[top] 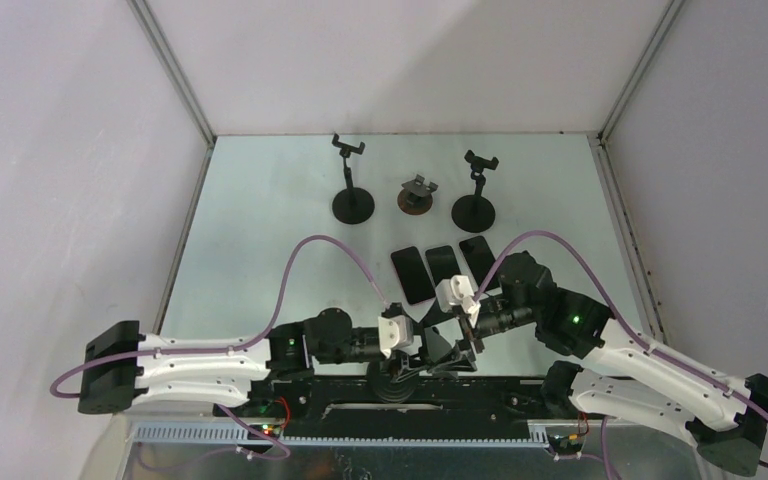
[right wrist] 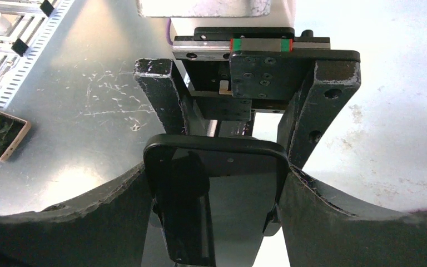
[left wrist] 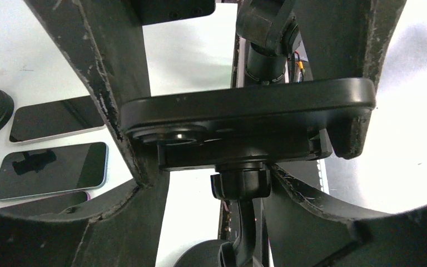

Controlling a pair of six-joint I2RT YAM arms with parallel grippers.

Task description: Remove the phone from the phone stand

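Note:
A black phone (right wrist: 239,206) sits in the clamp of a dark phone stand (left wrist: 241,183), its screen facing the right wrist camera. In the left wrist view, the phone (left wrist: 250,105) appears edge-on above the stand's neck. My left gripper is part open, its fingers on either side of the stand just below the clamp; the right finger lies close against the neck. My right gripper has its fingers at the phone's two side edges; whether they press on it cannot be told. From above, the arms hide most of the phone.
Three phones lie flat on the table, among them one phone (top: 413,275) at the left. Farther back stand a left empty stand (top: 353,205), a short stand (top: 416,200) and a right empty stand (top: 473,212). The table's left side (top: 250,250) is otherwise clear.

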